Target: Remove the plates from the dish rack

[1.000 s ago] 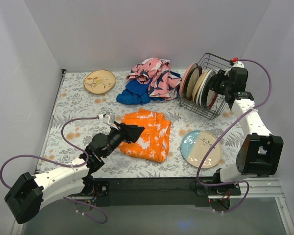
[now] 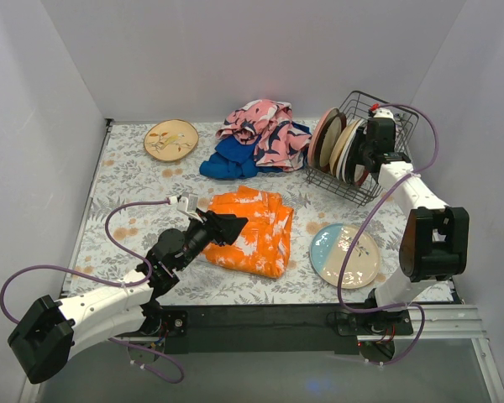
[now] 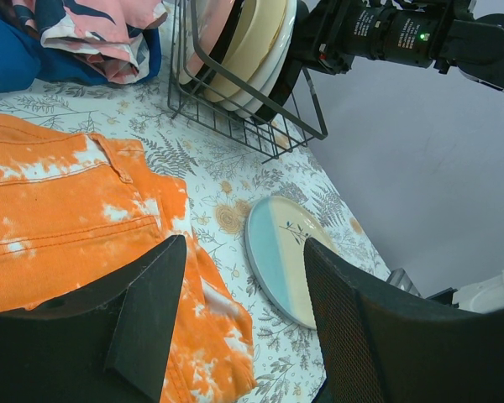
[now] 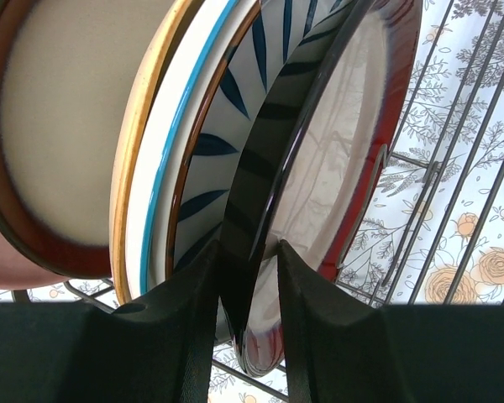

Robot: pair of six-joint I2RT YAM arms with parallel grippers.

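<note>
Several plates stand on edge in the wire dish rack (image 2: 343,190) at the back right. My right gripper is in among them, a black-edged plate (image 4: 273,143) running between its fingers. A narrow gap shows beside the right finger (image 4: 307,311), so the fingers look part open around that plate. Its red-rimmed face is turned to the right; a blue-edged white plate (image 4: 155,176) is to its left. My left gripper hangs open and empty over the front of the table, far from the rack.
A blue-and-cream plate (image 2: 346,255) lies flat in front of the rack, and a yellowish plate (image 2: 170,140) at the back left. Orange cloth (image 2: 252,239) covers the middle. Pink and blue cloth (image 2: 269,138) lies close to the rack's left side.
My right gripper has moved left and slightly down in the top view, further in among the plates at the rack's right part. The left arm has stayed still.
</note>
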